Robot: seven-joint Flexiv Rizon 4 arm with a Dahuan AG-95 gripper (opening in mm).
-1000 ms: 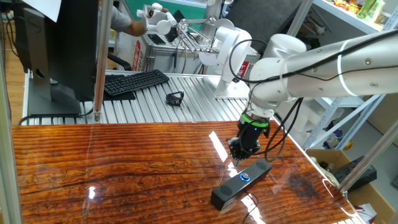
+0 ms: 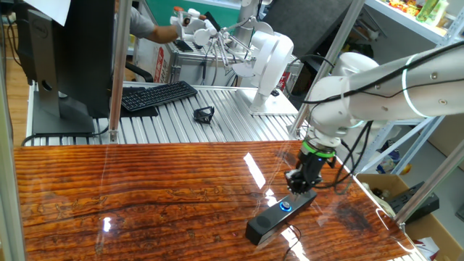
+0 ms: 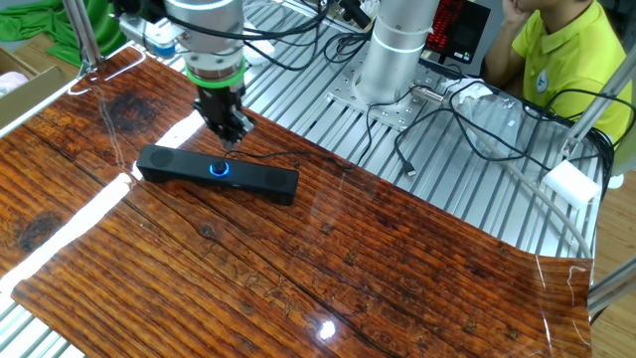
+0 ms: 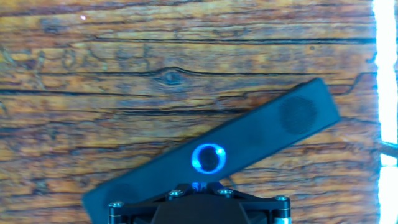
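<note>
A long black speaker bar with a glowing blue ring knob at its middle lies on the glossy wooden table. In exterior view 2 the bar lies with its knob facing the camera. My gripper points down, above the bar's far side in exterior view 1. From the other side, the gripper appears just behind the bar, close to the knob. In the wrist view its fingertips are together, just below the ring, with nothing visible between them. Whether they touch the bar cannot be told.
A thin cable runs from the bar across the table. Much of the tabletop is bare. Beyond its edge, a keyboard, a small black object and a white stand occupy the slatted metal surface.
In exterior view 1 my gripper has moved rightward and slightly lower, from the bar's left side to above its far part. The bar stays where it was.
</note>
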